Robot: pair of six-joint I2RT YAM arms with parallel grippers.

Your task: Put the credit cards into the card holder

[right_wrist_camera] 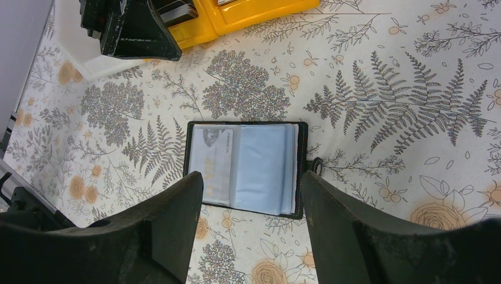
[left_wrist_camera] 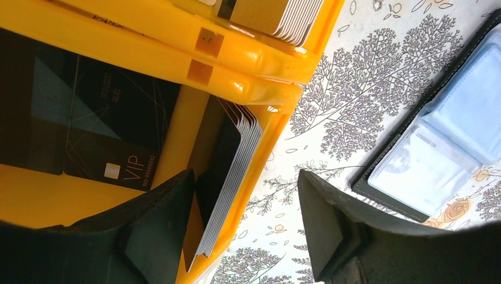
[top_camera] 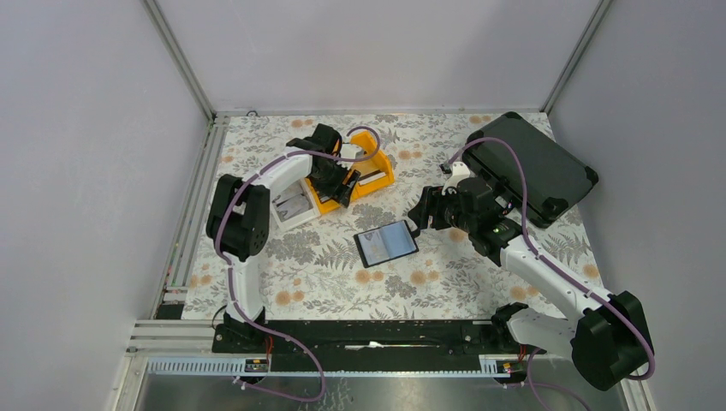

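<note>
An open card holder (top_camera: 385,244) with clear sleeves lies flat on the patterned cloth. In the right wrist view its black edge frames a printed card on the left and bluish sleeves (right_wrist_camera: 260,168) on the right. Over the yellow bins, my left gripper stands open, nothing held. A slanted stack of dark credit cards (left_wrist_camera: 236,163) leans along the bin's end wall, between the fingers as seen from that wrist but not gripped. Dark VIP cards (left_wrist_camera: 118,118) lie deeper inside. Right of the holder, my right gripper is open and empty.
A second yellow bin (top_camera: 373,181) holds another stack of cards (left_wrist_camera: 295,21). A white tray (top_camera: 295,208) stands left of the bins, and a large dark case (top_camera: 535,167) at the back right. Cloth in front of the holder is clear.
</note>
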